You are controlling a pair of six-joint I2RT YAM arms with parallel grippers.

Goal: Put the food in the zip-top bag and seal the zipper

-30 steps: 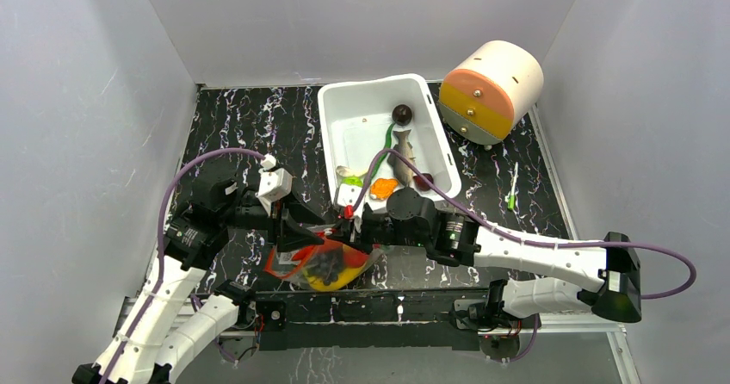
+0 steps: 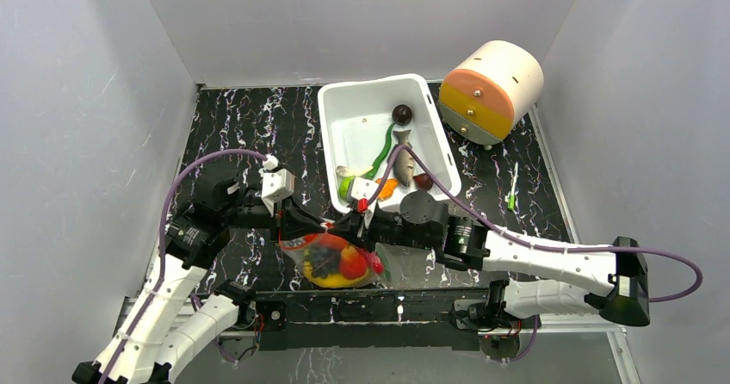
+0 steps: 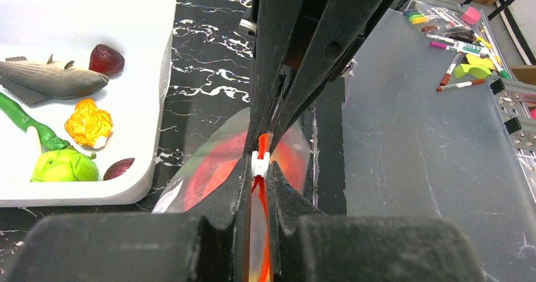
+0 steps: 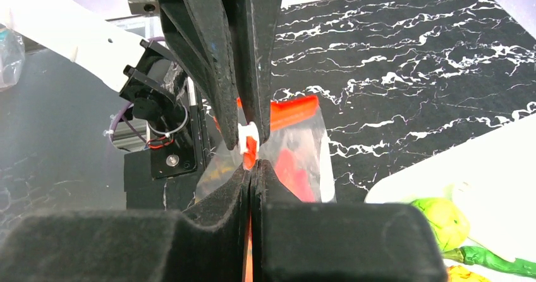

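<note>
The clear zip top bag (image 2: 323,263) hangs from its orange zipper strip at the table's front, holding grapes (image 2: 320,260), a red-orange round fruit (image 2: 352,263) and something yellow. My left gripper is shut on the small white slider (image 3: 260,165) of the zipper. Right beside it, my right gripper pinches the orange strip (image 4: 251,152), its fingertips almost touching the left ones. From above, the arms cover most of the bag's top edge, so how much of the zipper is closed cannot be told.
Behind the grippers stands a white bin (image 2: 361,126) with a fish (image 2: 403,157), a green pepper (image 2: 383,151) and other food. A rounded drawer box (image 2: 491,91) is at the back right, a green-handled knife (image 2: 512,193) nearer. The table's left back is clear.
My left gripper's fingers, spread apart a second ago, have come together at the zipper. The bag's loose left side has swung right, and the right arm has shifted slightly right.
</note>
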